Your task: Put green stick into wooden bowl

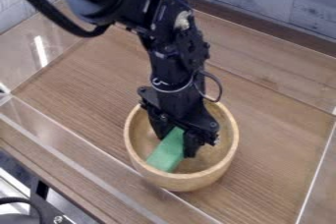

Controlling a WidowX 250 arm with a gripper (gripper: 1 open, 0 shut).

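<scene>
The green stick (167,151) is inside the wooden bowl (227,156), slanting down toward the bowl's near left side. My black gripper (184,140) reaches down into the bowl from above, its fingers around the stick's upper end. The stick's top is hidden among the fingers, so whether they press on it does not show clearly. Much of the bowl's back wall is covered by the arm.
Bare wooden tabletop (282,130) lies to the right of the bowl and behind it. Along the left runs a light table edge strip (79,149), with dark cables (29,191) at the lower left corner.
</scene>
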